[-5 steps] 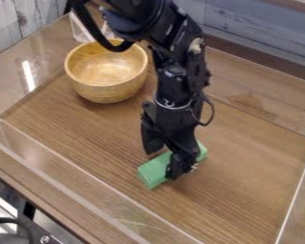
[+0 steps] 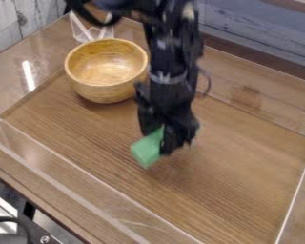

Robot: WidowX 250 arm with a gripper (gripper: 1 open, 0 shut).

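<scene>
My gripper (image 2: 162,133), black and blurred by motion, reaches down from the top into the middle of the view, shut on a green object (image 2: 148,149) just above the wooden table (image 2: 219,191). The object is partly behind the fingers, and its outline is smeared.
An orange-tan bowl (image 2: 102,71) stands at the back left, with a clear container (image 2: 89,24) behind it at the top. The table's front and right are clear. A wall edge runs along the back.
The gripper has moved up the view with the green object, which was lower and further right, lying more widely visible under the fingers.
</scene>
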